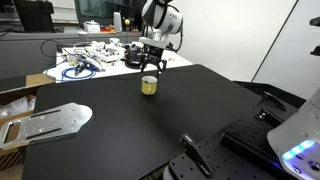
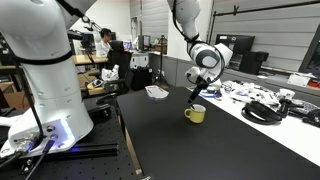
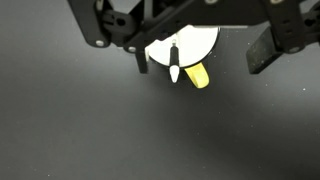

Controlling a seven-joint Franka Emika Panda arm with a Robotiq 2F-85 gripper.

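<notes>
A yellow mug [image 1: 149, 85] stands upright on the black table. In exterior view 2 the same mug [image 2: 195, 114] has its handle to the left. My gripper [image 1: 154, 67] hangs just above and behind it, open, with its fingers pointing down. The wrist view shows the mug's white inside partly covered by the gripper body, and its yellow handle [image 3: 199, 76] between the spread fingers. A black marker with a white tip [image 3: 174, 72] leans in the mug's opening in that view, apart from both fingers. How deep it sits in the mug I cannot tell.
A grey metal plate [image 1: 46, 124] lies on the table's left side in exterior view 1. Blue cables [image 1: 82, 70] lie behind the mug. The lower part of my own white arm [image 2: 45, 75] stands in the left foreground of exterior view 2. The table around the mug is clear.
</notes>
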